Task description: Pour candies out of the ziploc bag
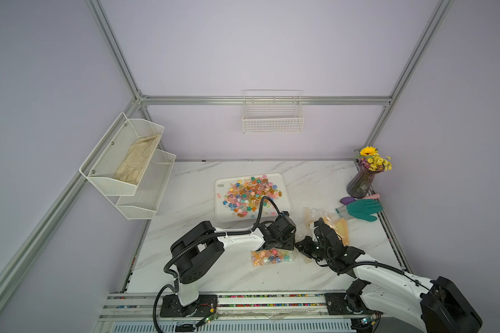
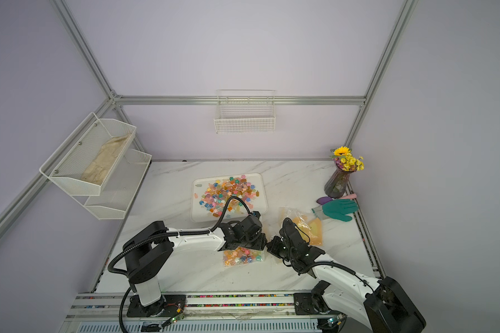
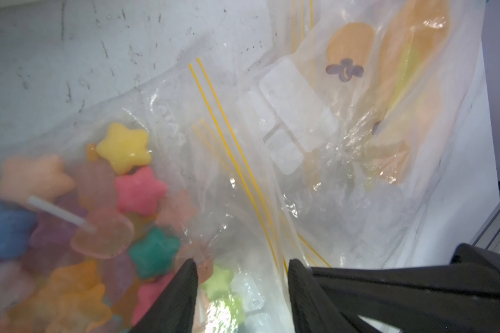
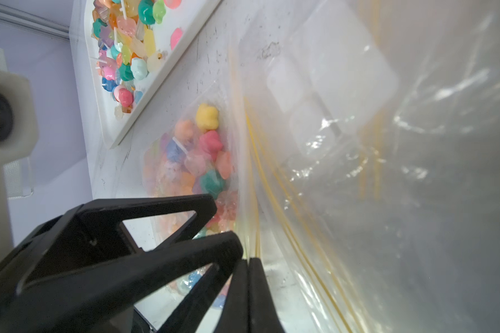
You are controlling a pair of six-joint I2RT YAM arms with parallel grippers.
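A clear ziploc bag [image 1: 271, 258] of colourful candies lies on the table near the front. Its mouth, with a yellow zip strip [image 3: 236, 161], faces right. My left gripper is low over the mouth end, fingers apart, with bag film and candies visible in the gap. Against the zip edge, my right gripper has its fingertips together. Bag film reaches those tips, but I cannot tell whether any is pinched. Both grippers nearly touch in the top left view. Behind them sits a white tray [image 1: 221, 211] holding many candies.
More clear bags [image 1: 316, 213] with tan contents lie under and behind my right gripper. A teal glove [image 1: 364, 209] and a flower vase [image 1: 361, 183] stand at the right. The table's left side is clear.
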